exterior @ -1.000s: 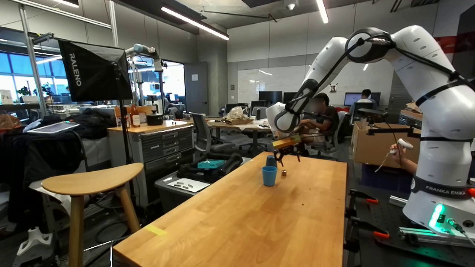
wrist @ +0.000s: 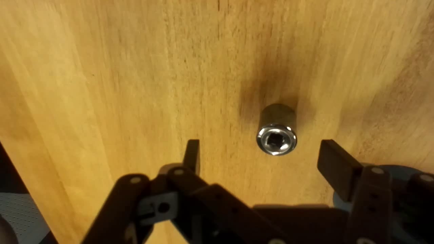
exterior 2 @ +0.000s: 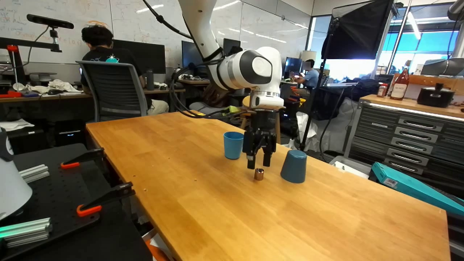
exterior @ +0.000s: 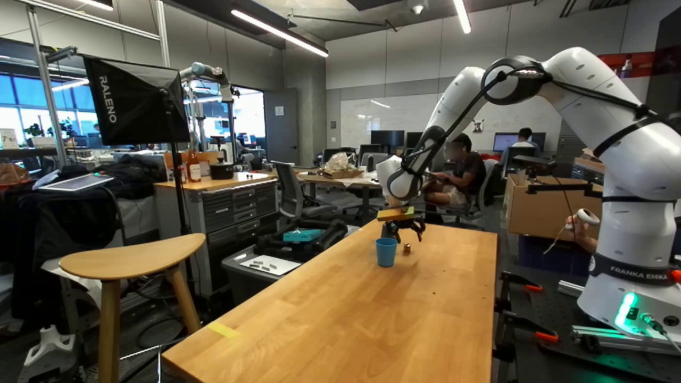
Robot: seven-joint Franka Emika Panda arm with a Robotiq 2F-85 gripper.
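A small shiny metal cylinder, like a socket, stands on the wooden table; in exterior view 2 the same metal cylinder appears just below the fingertips. My gripper is open above it, nothing between its fingers. In the wrist view the cylinder lies between the two fingers' lines, nearer the right one and slightly ahead of the tips. A light blue cup stands upright on one side of the gripper. On the other side sits a darker blue cup, upside down, partly hidden behind the right finger in the wrist view.
The wooden table has wide free room toward exterior view 1. Clamps grip the edge on the robot base's side. A grey bin stands off the opposite edge, below table height.
My gripper has come lower and a little left in exterior view 1, and its wrist is now less tilted. The cups and metal cylinder have stayed in place.
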